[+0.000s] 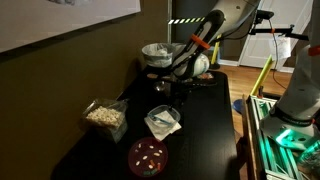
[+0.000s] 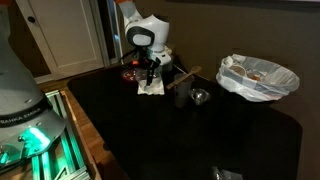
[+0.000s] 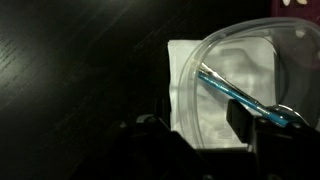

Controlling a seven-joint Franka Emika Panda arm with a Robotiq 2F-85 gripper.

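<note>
A clear plastic container (image 3: pixel 283 48) rests on a white napkin (image 3: pixel 181 58), with a slim blue-and-silver utensil (image 3: pixel 237 94) lying inside. My gripper is open, its fingers (image 3: pixel 245 120) spread to either side of the container's near rim as seen in the wrist view. Nothing is gripped; how far the fingertips stand above the rim, I cannot tell. In exterior view 1 the container (image 1: pixel 163 122) lies in front of the gripper (image 1: pixel 177 97). Exterior view 2 has the gripper (image 2: pixel 150 77) over the napkin (image 2: pixel 151 88), and the arm partly hides the container.
Close to the container is a dark red plate (image 1: pixel 148 157) with small pieces on it. A bag of pale bits (image 1: pixel 107 117) stands near the wall. Elsewhere are a white-lined basket (image 2: pixel 258 78), a metal bowl (image 2: pixel 200 96) and a wooden spoon (image 2: pixel 187 74). Much black tabletop is bare.
</note>
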